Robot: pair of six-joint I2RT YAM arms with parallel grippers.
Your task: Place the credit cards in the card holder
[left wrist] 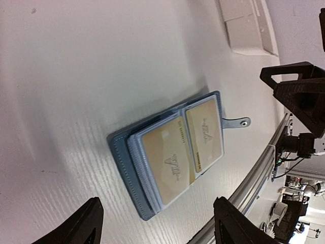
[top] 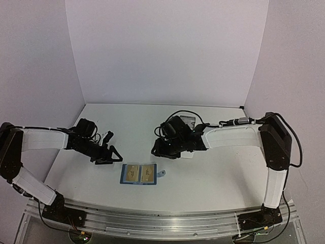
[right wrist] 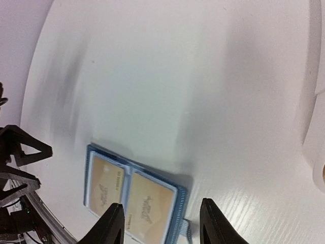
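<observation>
The blue card holder (top: 138, 182) lies spread flat near the front of the table, its strap (left wrist: 236, 123) sticking out to the right. Gold cards sit in its clear pockets: one card (left wrist: 167, 157) on the left half, another card (left wrist: 205, 133) on the right half. My left gripper (top: 110, 158) is open to the left of the holder; between its fingers there is only table. Up and to the right of the holder, my right gripper (top: 156, 152) has its fingers (right wrist: 112, 223) apart, with no card between them.
A white tray (top: 187, 154) stands at the back, partly covered by the right arm; its edge (left wrist: 252, 30) shows in the left wrist view. Bare table lies at the right and behind the holder. A metal rail (top: 152, 219) runs along the front.
</observation>
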